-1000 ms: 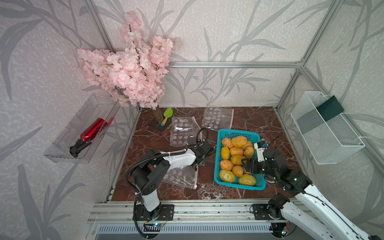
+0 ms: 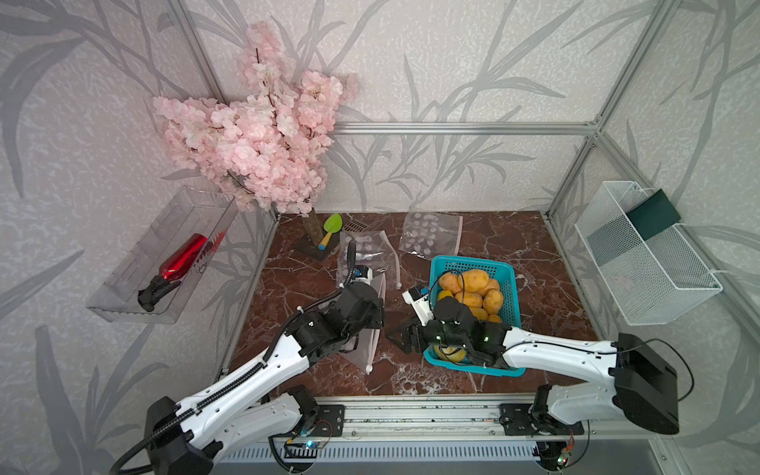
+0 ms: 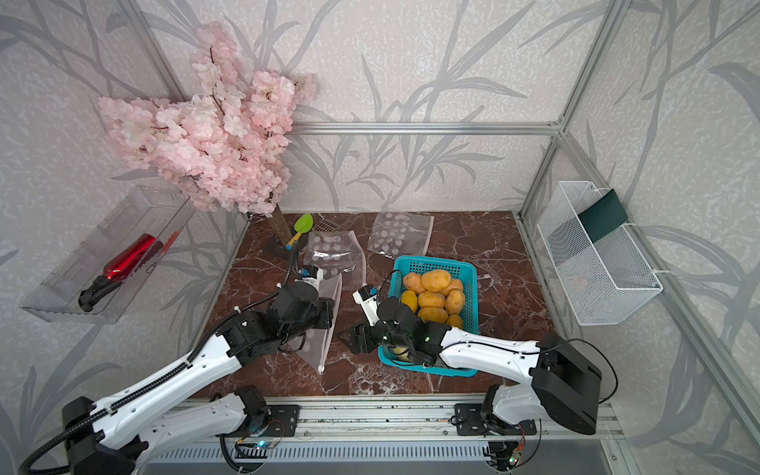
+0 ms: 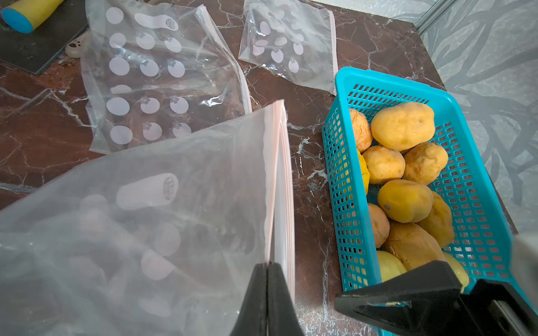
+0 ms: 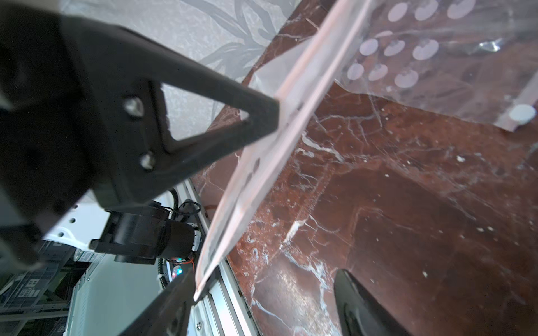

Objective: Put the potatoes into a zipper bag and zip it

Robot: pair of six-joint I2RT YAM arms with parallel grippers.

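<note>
A clear zipper bag (image 4: 218, 184) with white printed dots is lifted by its open-end edge, the upper layer standing away from the lower near the mouth. My left gripper is shut on that edge. In the right wrist view the pale zip strip (image 5: 252, 179) runs slanted past the left gripper's black fingers (image 5: 224, 151). My right gripper stands open just to the right of the bag mouth, nothing between its fingers. Potatoes (image 4: 406, 198) fill a blue basket (image 4: 353, 240), partly hidden by the right arm.
Two more flat clear bags (image 2: 368, 249) lie at the back; the second bag (image 2: 431, 234) is nearer the wall. A green-headed utensil (image 2: 330, 228) rests beside the flower vase at the back left. Bare marble shows between bag and basket.
The left arm has swung and the bag's edge is now raised. My right gripper has come left from the basket's right side, across the basket, to beside the bag.
</note>
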